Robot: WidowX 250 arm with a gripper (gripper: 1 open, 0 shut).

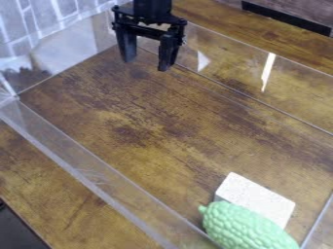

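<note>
My black gripper [146, 51] hangs at the top centre of the camera view, over the far part of a wooden surface [156, 117] enclosed by clear walls. Its two fingers stand apart with nothing seen between them. A green bumpy object [247, 229], like a toy bitter melon, lies at the bottom right, partly against a white block [254, 195], far from the gripper.
Clear walls [92, 180] border the wooden area on the left, back and right. The middle of the area is bare. A dark object [293, 10] sits beyond the back right, and white curtain-like material [39, 29] is at the upper left.
</note>
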